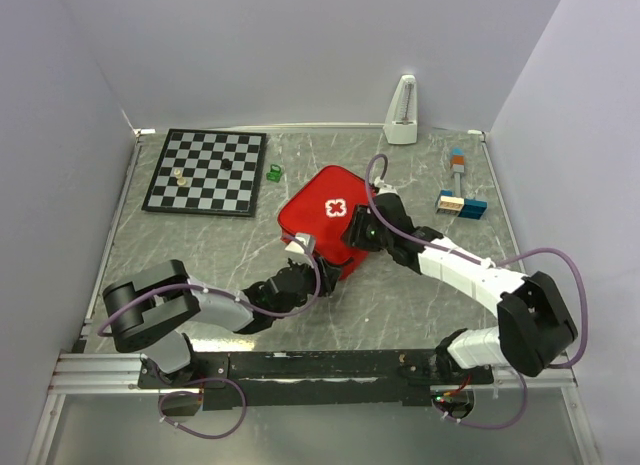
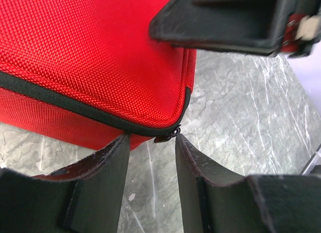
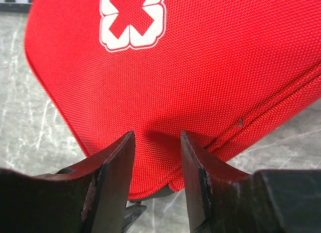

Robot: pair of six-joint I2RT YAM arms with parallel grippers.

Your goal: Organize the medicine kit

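Note:
The medicine kit (image 1: 322, 203), a red fabric case with a white cross emblem (image 3: 133, 22), lies in the middle of the table. Along its side runs a black zipper band (image 2: 60, 102), with a small metal zipper pull (image 2: 168, 135) at the near corner. My left gripper is at this corner, its fingers partly apart; the pull appears between the fingertips, close to the right one, and contact cannot be made out. Over the kit's right part, my right gripper stands open with nothing held, red fabric behind its fingers.
A chessboard (image 1: 205, 172) with a few pieces lies at the back left, a small green object (image 1: 274, 173) beside it. A white metronome (image 1: 402, 110) stands at the back wall. Blue and orange blocks (image 1: 461, 204) are at the right. Table front left of the kit is clear.

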